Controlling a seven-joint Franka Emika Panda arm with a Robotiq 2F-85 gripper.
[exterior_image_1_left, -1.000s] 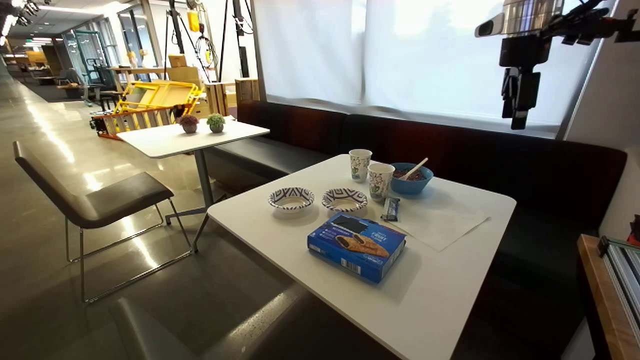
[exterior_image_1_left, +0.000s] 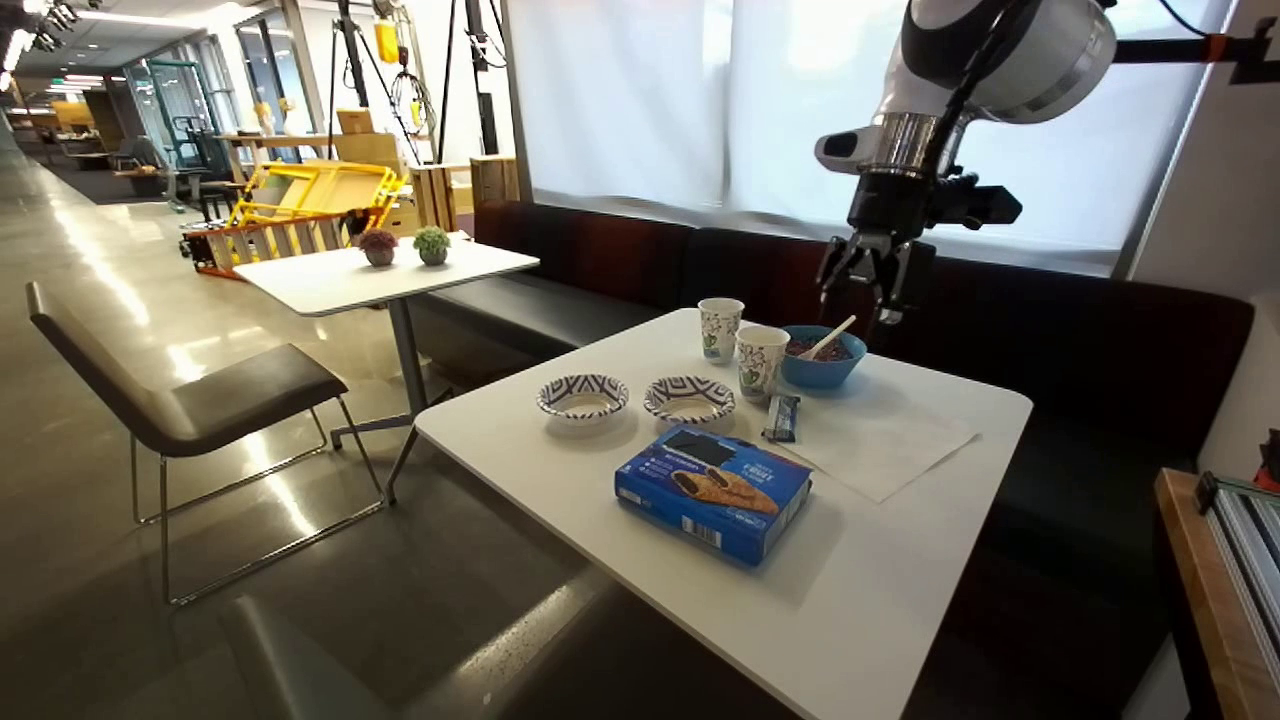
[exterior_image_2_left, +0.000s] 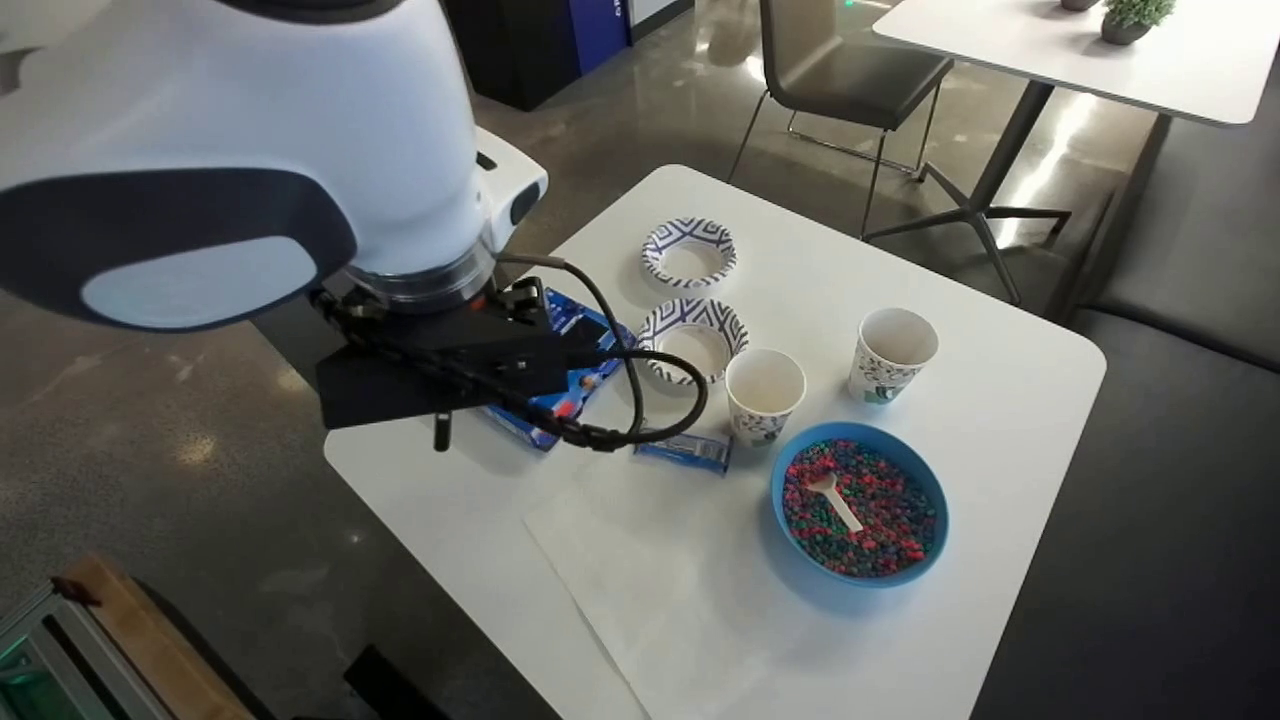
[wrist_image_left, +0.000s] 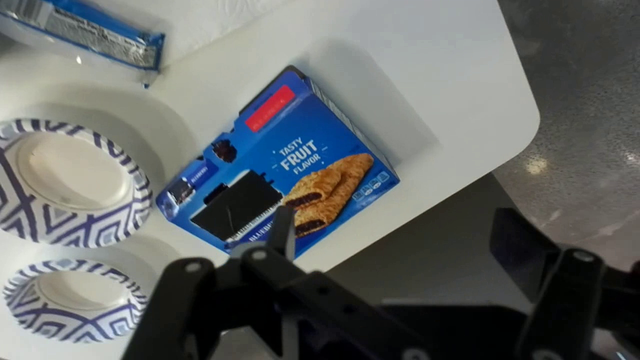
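Note:
My gripper (exterior_image_1_left: 861, 288) hangs open above the white table, with nothing between its fingers. From the wrist, its dark fingers (wrist_image_left: 280, 231) spread wide across the bottom, one overlapping the lower edge of the blue snack box (wrist_image_left: 312, 147). That box lies flat near the table's edge. Two paper bowls with blue-and-white rims, one bowl (exterior_image_1_left: 582, 398) and another bowl (exterior_image_1_left: 689, 402), sit behind it. A blue wrapped bar (exterior_image_2_left: 687, 450) rests beside a patterned paper cup (exterior_image_2_left: 764, 396); a second cup (exterior_image_2_left: 893, 355) stands farther off. A blue bowl (exterior_image_2_left: 858, 504) holds colourful bits and a pale spoon (exterior_image_2_left: 837, 502).
A white paper sheet (exterior_image_1_left: 894, 456) lies flat on the table (exterior_image_1_left: 936, 576) near the bar. Dark bench seating (exterior_image_1_left: 1080, 336) runs behind. The table's front right part is bare. A chair (exterior_image_1_left: 192, 408) and a second table (exterior_image_1_left: 360, 278) stand apart at left.
My arm has swung left and lowered, bringing the gripper from the far right toward the blue bowl's side. The gripper has also turned and tilted. Everything on the table sits unmoved.

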